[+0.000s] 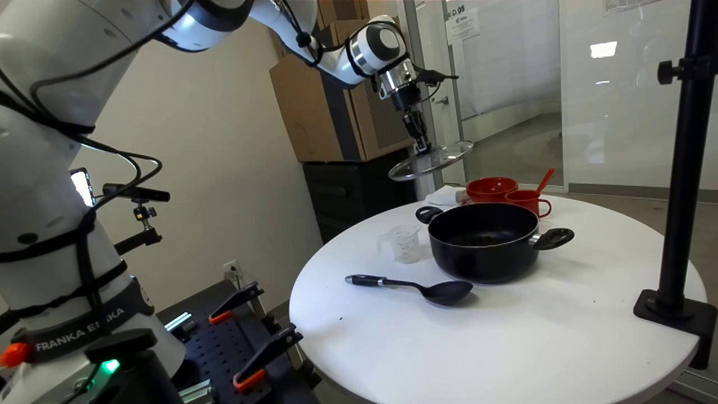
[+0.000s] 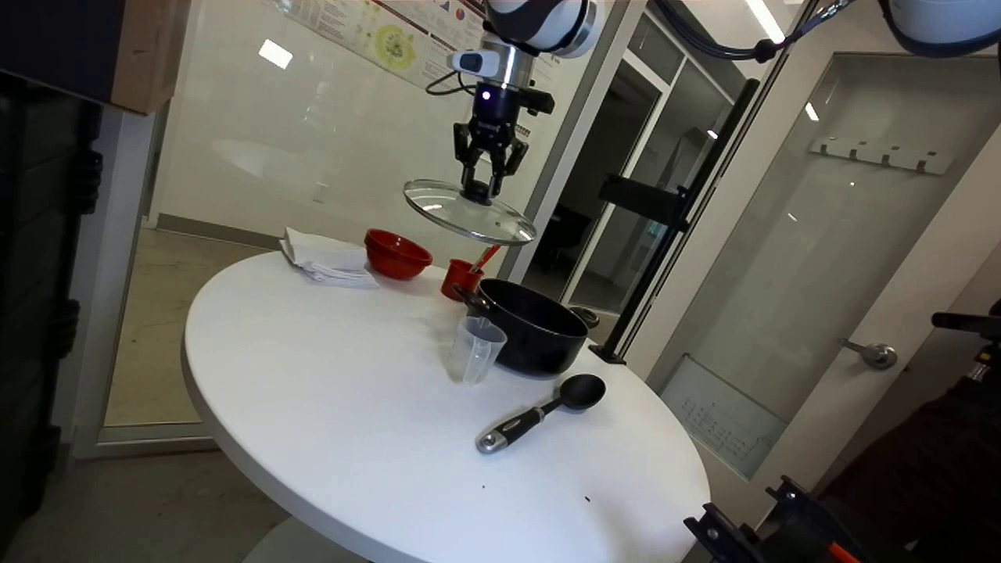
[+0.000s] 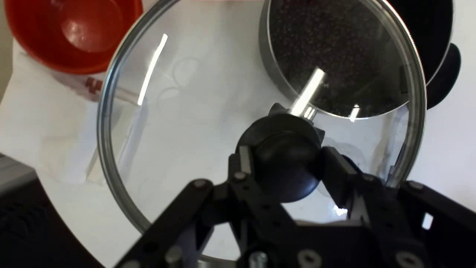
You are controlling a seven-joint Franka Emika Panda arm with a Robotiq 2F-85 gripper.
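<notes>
High over the table, my gripper (image 2: 479,183) is shut on the black knob (image 3: 285,169) of a round glass lid (image 1: 437,161). The lid has a metal rim and hangs slightly tilted, clear of everything below. A black two-handled pot (image 1: 481,259) stands uncovered on the white table, lower than the lid. In the wrist view, the pot (image 3: 339,58) shows partly through the glass at the upper right, so the lid is off to one side of it.
On the round table (image 1: 404,336) are a black spoon (image 1: 447,292), a clear measuring cup (image 2: 475,352), a red bowl (image 2: 398,255), a red mug (image 1: 528,201) with a red utensil and a white cloth (image 2: 328,256). A black pole (image 1: 680,168) rises at the table's edge.
</notes>
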